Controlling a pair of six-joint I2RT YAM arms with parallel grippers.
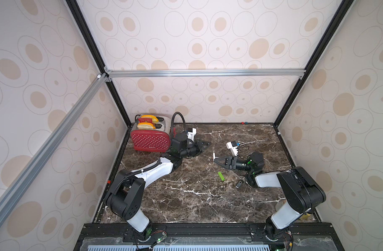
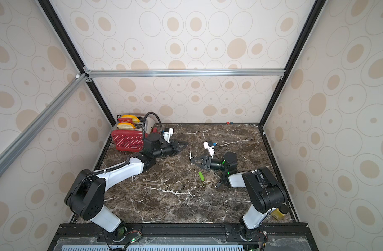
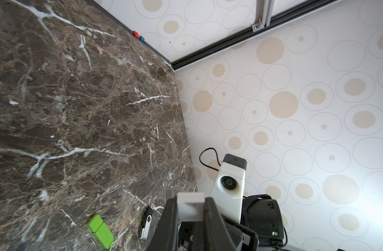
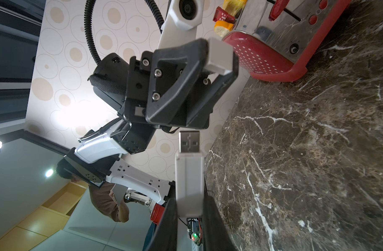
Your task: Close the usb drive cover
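Observation:
A white USB drive (image 4: 189,179) stands in my right gripper, shut on its lower end, with the bare metal plug (image 4: 189,141) pointing away from the fingers. In the top left view that drive (image 1: 214,156) is a small white upright piece at the tip of my right gripper (image 1: 216,160). The small white cover (image 3: 190,205) is pinched by my left gripper. Seen from the right wrist, the cover (image 4: 219,53) sits beyond and to the right of the plug, apart from it. Most of the right gripper is hidden in the left wrist view.
On the table below lie a green USB drive (image 3: 101,231) and a black-and-silver one (image 3: 146,223). A red toaster (image 1: 150,140) stands at the back left, behind the left arm. A jar (image 2: 279,212) is near the right arm's base. The front middle is clear.

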